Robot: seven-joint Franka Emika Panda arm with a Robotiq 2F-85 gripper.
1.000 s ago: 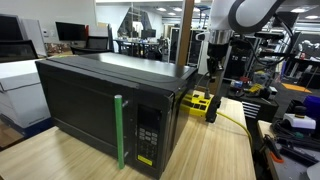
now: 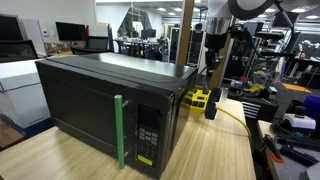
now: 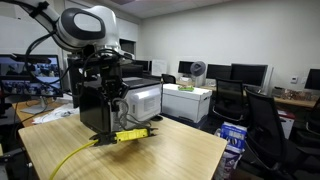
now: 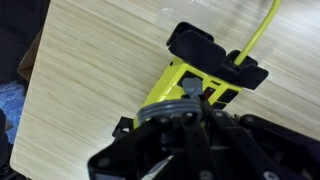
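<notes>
My gripper has two black fingers with wide pads (image 4: 197, 45), drawn close together over a yellow power strip in the wrist view. From the strip's black end a yellow cable (image 4: 259, 33) runs to the upper right, and the gripper appears shut on the gray cord plugged into the strip. The exact contact is hidden. Low over the wooden table, exterior view 2 puts the gripper (image 3: 101, 139) at the microwave's side, with the cable (image 3: 73, 157) curving away toward the front left. A black microwave (image 2: 95, 105) with a green handle strip (image 2: 119, 132) fills the middle of exterior view 1; its door looks shut.
A white box (image 3: 187, 105) stands behind the microwave in exterior view 2. Bare tabletop (image 3: 180, 153) lies to the right and in front. Chairs (image 3: 270, 130) and a blue-and-white package (image 3: 231, 145) are beyond the table edge.
My gripper has shifted slightly up and to the left in exterior view 1, and its black tip stands more upright. The cable's near end moved with it; the microwave stayed put.
</notes>
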